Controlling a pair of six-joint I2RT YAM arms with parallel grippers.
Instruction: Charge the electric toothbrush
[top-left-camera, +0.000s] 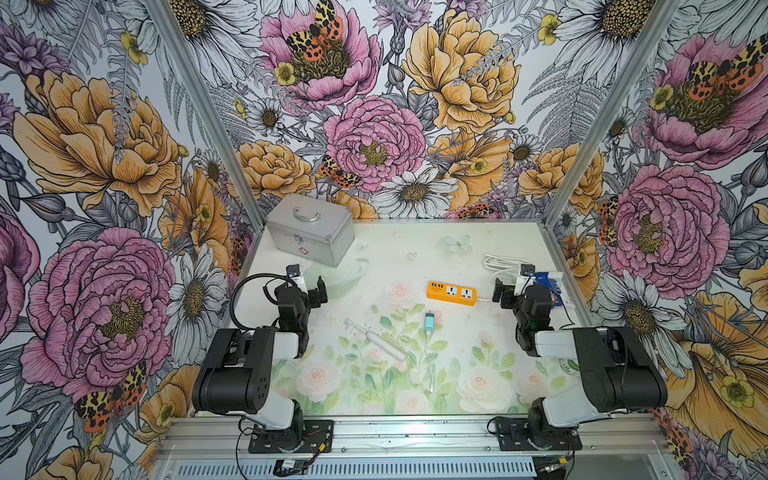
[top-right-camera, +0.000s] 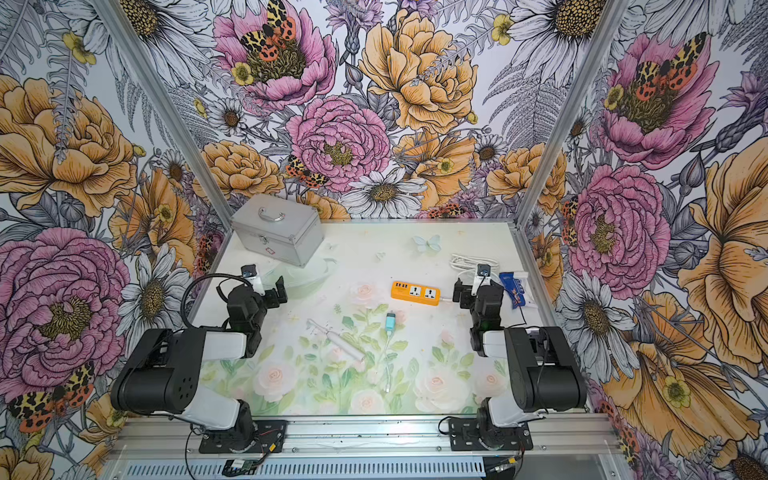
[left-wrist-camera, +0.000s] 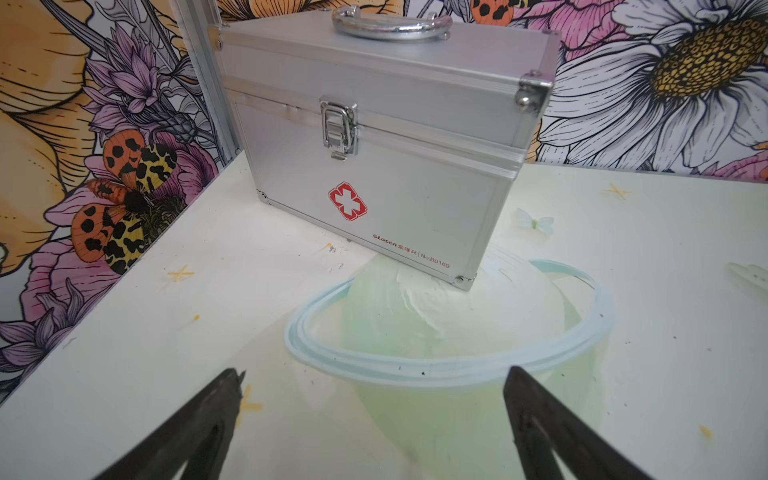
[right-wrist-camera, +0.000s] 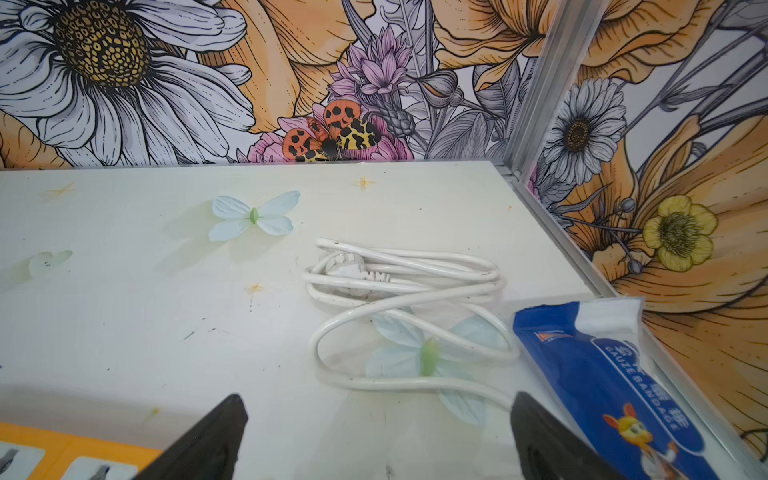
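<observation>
A white electric toothbrush (top-left-camera: 384, 345) (top-right-camera: 345, 347) lies on the table's middle front, its head toward the back left. To its right is a small teal charging piece (top-left-camera: 429, 321) (top-right-camera: 389, 321), with what looks like a pale cable below it. An orange power strip (top-left-camera: 451, 293) (top-right-camera: 415, 292) lies behind them, its white cord (right-wrist-camera: 408, 382) coiled at the back right. My left gripper (top-left-camera: 305, 292) is open at the left, in front of the metal case. My right gripper (top-left-camera: 510, 294) is open over the right side, beside the power strip. Both are empty.
A silver first-aid case (top-left-camera: 310, 232) (left-wrist-camera: 368, 208) stands at the back left. A blue gauze bandage pack (right-wrist-camera: 608, 384) lies at the right edge, beside the cord. The table's back middle is clear.
</observation>
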